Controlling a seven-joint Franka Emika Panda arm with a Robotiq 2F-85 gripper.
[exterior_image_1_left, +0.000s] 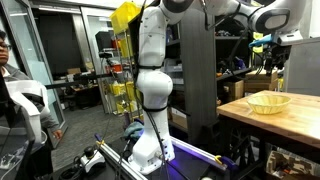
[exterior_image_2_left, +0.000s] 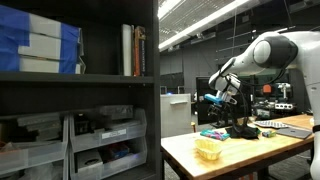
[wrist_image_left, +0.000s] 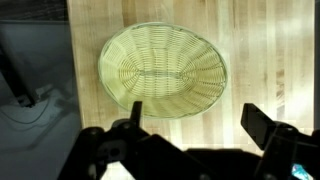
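A pale yellow woven oval basket rests upright on the wooden table. From above, in the wrist view, the basket looks empty. My gripper is open, its black fingers wide apart with nothing held between them. It hangs well above the tabletop, apart from the basket. In the second exterior view the basket stands near the table's front edge, with the arm reaching in from the right.
Dark cloth-like items and other small things lie farther back on the table. Cardboard boxes sit behind it. A shelf with plastic bins stands at the left. Bare wood surrounds the basket.
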